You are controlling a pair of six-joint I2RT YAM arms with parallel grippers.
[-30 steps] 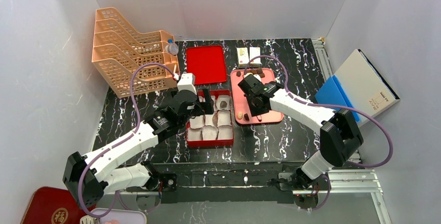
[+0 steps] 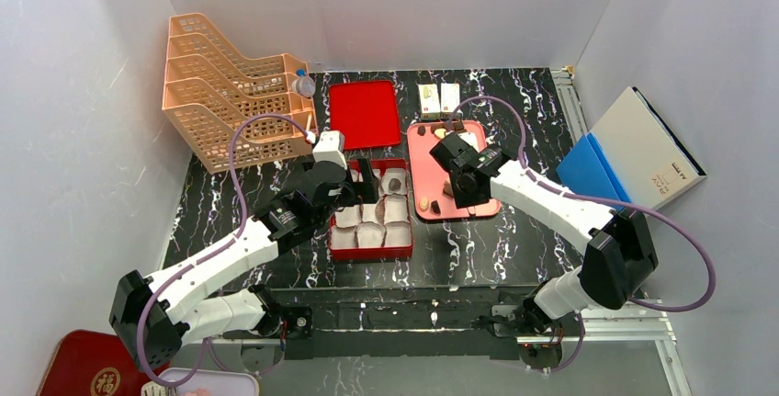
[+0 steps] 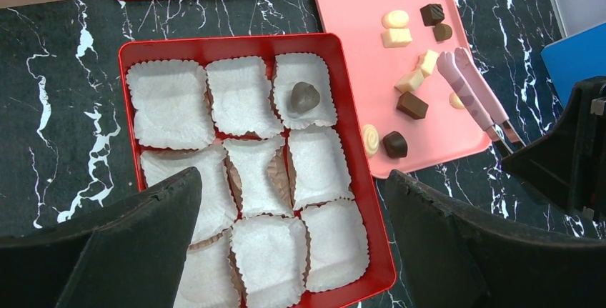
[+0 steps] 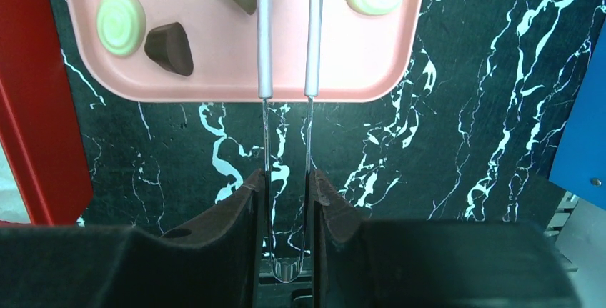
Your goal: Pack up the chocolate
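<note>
A pink tray (image 2: 427, 157) holds several dark and cream chocolates, among them a dark brown block (image 3: 411, 106) and a dark piece (image 4: 169, 49). Left of it, a red box (image 2: 369, 253) has paper-lined compartments, with one round dark chocolate (image 3: 305, 97) in the back-right one. My left gripper is open above the box, empty. My right gripper is over the pink tray's front part, holding a pair of tongs, their two narrow tips apart, with nothing visible between the tips.
An empty red tray (image 2: 365, 111) lies behind the box. An orange rack (image 2: 211, 93) stands back left, two small cartons (image 2: 428, 100) at the back, blue and cream folders (image 2: 643, 148) at the right.
My right arm has shifted a little rightward, its elbow moving to the right. The left arm and the box's contents look unchanged.
</note>
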